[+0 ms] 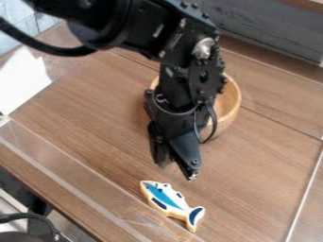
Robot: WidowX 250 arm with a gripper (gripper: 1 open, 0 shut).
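A black gripper (176,163) points down over the wooden table, above and behind a flat fish-shaped piece (172,202) with a blue-and-white face and a wooden edge. The fish lies on the table, apart from the fingers. A round light wooden bowl (226,106) stands behind the gripper, largely hidden by the arm. How far the fingers are apart is hard to make out.
A white sheet (19,77) lies at the left edge. A grey wall (265,33) runs along the back. Clear strips cross the near left and right of the table (259,170). The right side is free.
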